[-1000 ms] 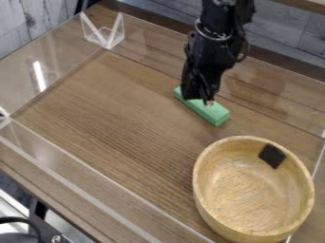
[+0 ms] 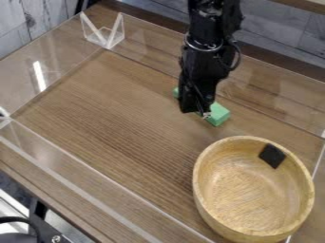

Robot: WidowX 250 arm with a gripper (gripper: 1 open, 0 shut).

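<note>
My gripper (image 2: 196,102) hangs from the arm at the upper middle, low over a green block (image 2: 214,114) on the wooden table (image 2: 102,114). Its dark fingers cover part of the block, whose right end shows beside them. The fingers look close together; whether anything is between them is hard to see.
A large beige bowl (image 2: 248,209) with a black object (image 2: 272,156) at its rim fills the lower right. A clear acrylic V-shaped stand (image 2: 102,30) stands at the back left. The left and middle of the table are clear.
My gripper has moved downward over the green block and now hides more of it. The bowl is unmoved.
</note>
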